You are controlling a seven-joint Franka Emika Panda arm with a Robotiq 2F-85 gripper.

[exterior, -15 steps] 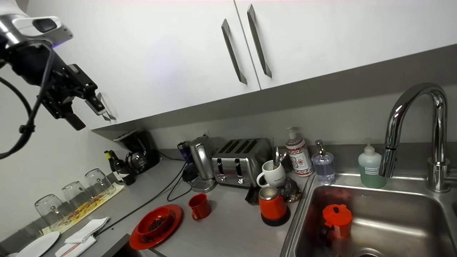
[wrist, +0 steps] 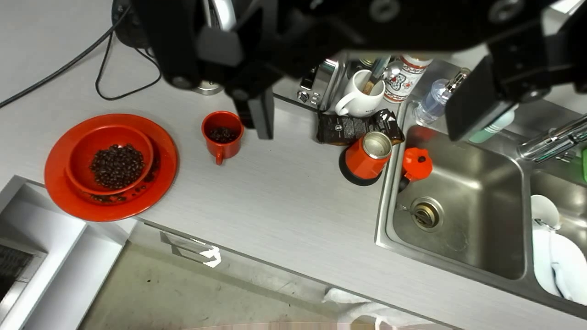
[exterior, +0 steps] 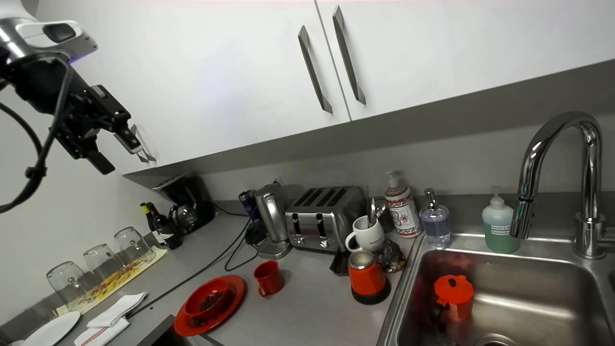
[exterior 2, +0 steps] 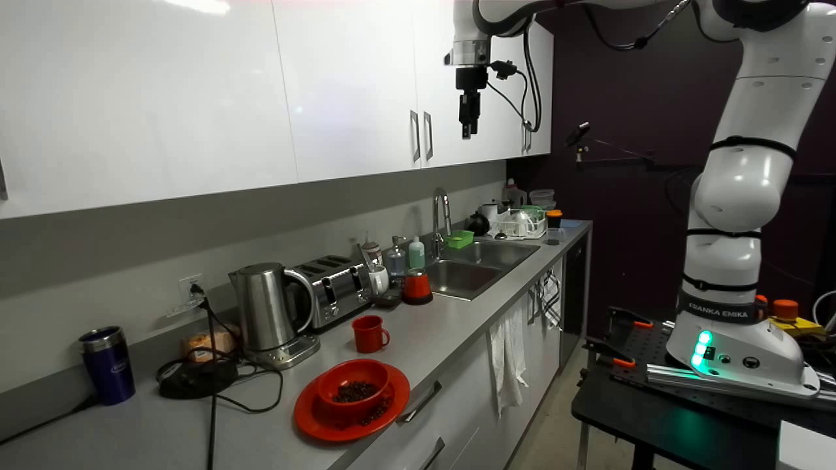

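Note:
High above the counter hangs my gripper (exterior: pixel 121 158), open, with nothing between its fingers; in the wrist view its two black fingers (wrist: pixel 261 115) stand wide apart. Below lies a red plate (wrist: pixel 58 165) bearing a red bowl (wrist: pixel 144 144) with dark beans in it; more beans are scattered on the plate. A red mug (wrist: pixel 225 147) stands apart from the plate, with dark beans inside. Near the sink's edge is an orange grinder-like container (wrist: pixel 364 159) with a metal top opening. A red moka-pot part (wrist: pixel 416 164) with a black knob rests in the sink (wrist: pixel 495 220).
Along the wall stand a kettle (exterior 2: pixel 262 309), a toaster (exterior 2: pixel 337 294), a white mug of utensils (exterior: pixel 369 235) and soap bottles (exterior: pixel 436 225). Power cables (exterior: pixel 190 274) cross the counter. Upper cabinets (exterior 2: pixel 353 78) are close to the arm. Counter between red mug and orange container is clear.

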